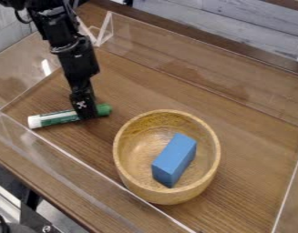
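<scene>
A green and white tube (54, 119) lies on the wooden table at the left. My black gripper (86, 107) is lowered over its green right end, open, the fingertips reaching down around or just above it; whether they touch it cannot be told.
A round wooden bowl (137, 139) with a blue block (173, 159) in it sits at the lower right, close to the tube. The middle, back and right of the table (212, 73) are clear.
</scene>
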